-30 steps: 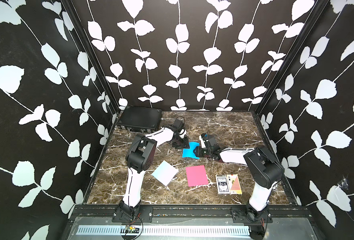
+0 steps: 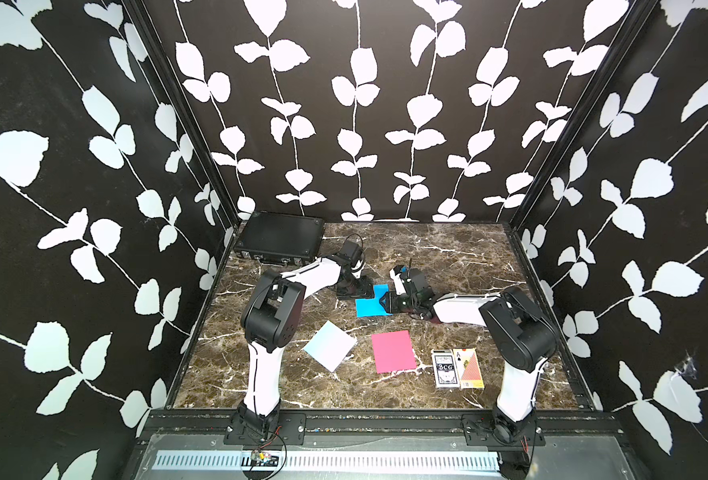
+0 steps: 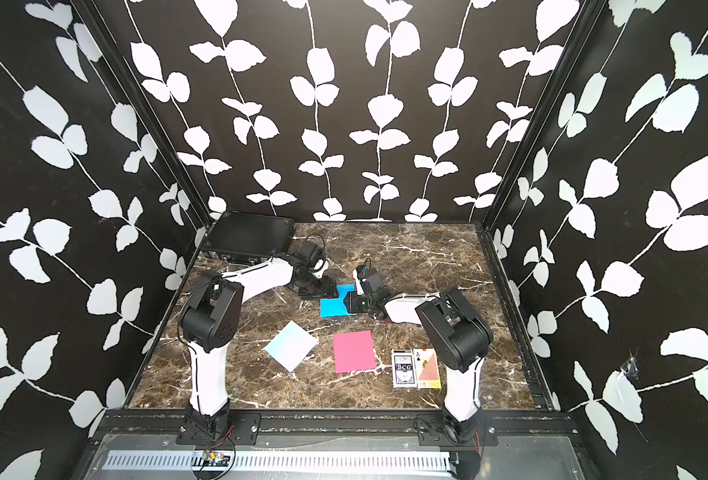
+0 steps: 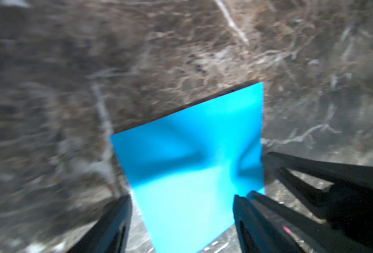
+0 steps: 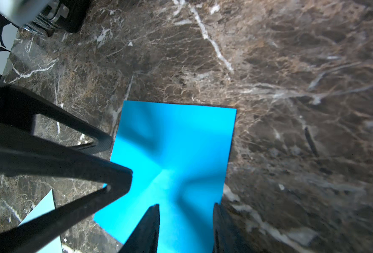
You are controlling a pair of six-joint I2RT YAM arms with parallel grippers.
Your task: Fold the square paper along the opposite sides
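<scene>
A blue square paper (image 2: 370, 304) lies on the marble table between both grippers, with soft creases or shadows across it (image 4: 186, 147). My left gripper is over it, fingers apart on either side of the paper's near part in the left wrist view, blurred. My right gripper hovers at the paper's other side, fingertips apart, the paper visible beneath them (image 5: 173, 151). In both top views the grippers cover parts of the paper.
A pale paper (image 2: 329, 345), a pink paper (image 2: 394, 352) and two card decks (image 2: 456, 369) lie nearer the front. A black case (image 2: 278, 237) sits at the back left. The back right is clear.
My left gripper has moved slightly left. My right arm has shifted a little left since one second ago.
</scene>
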